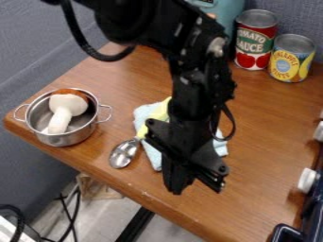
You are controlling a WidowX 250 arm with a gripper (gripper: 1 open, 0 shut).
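My black gripper [190, 170] is low over the table, in front of a pale blue cloth [151, 151] that it mostly hides. A pale yellow object [149, 120] on the cloth is also largely hidden behind the gripper. A silver spoon [123, 154] lies at the cloth's left edge. I cannot tell whether the fingers are open or shut, or whether anything is between them.
A steel pot [59, 134] holding a white object stands at the left near the table edge. A tomato sauce can [254, 43] and a yellow can [290, 60] stand at the back right, a dark appliance [290, 230] at the right edge.
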